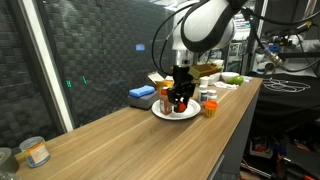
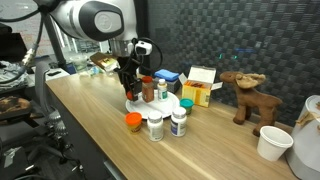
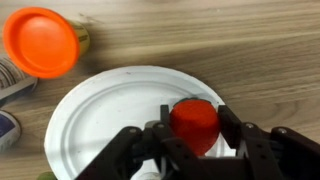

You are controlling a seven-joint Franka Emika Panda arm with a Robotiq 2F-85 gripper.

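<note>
A round red toy fruit or vegetable sits between the fingers of my gripper, which is shut on it. Below it in the wrist view spreads the white plate, and the item overlaps the plate's right part. In exterior view 1 the gripper is over the plate. From the other side, the red item appears at the plate's edge nearest the arm. Whether it touches the plate is hard to tell.
An orange-lidded jar and two white bottles stand close beside the plate. A brown bottle is on or by it. Behind are a yellow box and a toy deer. Bare table lies left in exterior view 1.
</note>
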